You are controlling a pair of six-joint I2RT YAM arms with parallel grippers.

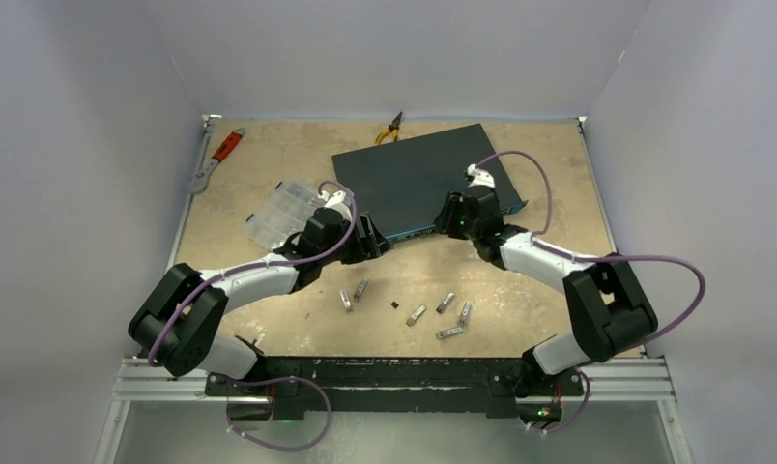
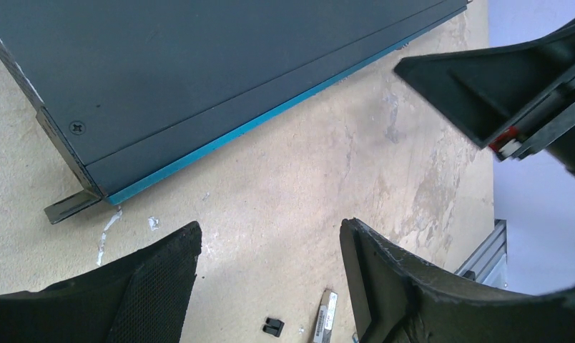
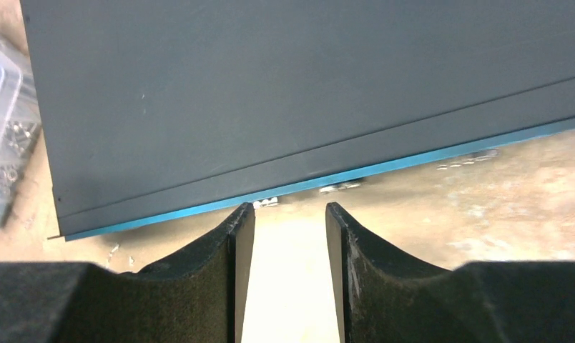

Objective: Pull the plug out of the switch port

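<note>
The switch (image 1: 404, 174) is a dark flat box lying at an angle, with a blue front edge (image 3: 385, 168). Small silvery plug ends peek out under that edge in the right wrist view: one plug (image 3: 267, 202) near the left fingertip, another plug (image 3: 340, 186) near the right one. My right gripper is open in front of the edge, nothing between its fingers. Off the switch's left front corner, my left gripper stands open and empty over bare table. The port openings are hidden beneath the top's overhang.
Several loose metal modules (image 1: 417, 315) and a small black piece (image 2: 273, 326) lie on the front of the table. A clear compartment box (image 1: 280, 215) stands left of the switch. Pliers (image 1: 389, 129) and a red-handled cutter (image 1: 216, 159) lie farther back.
</note>
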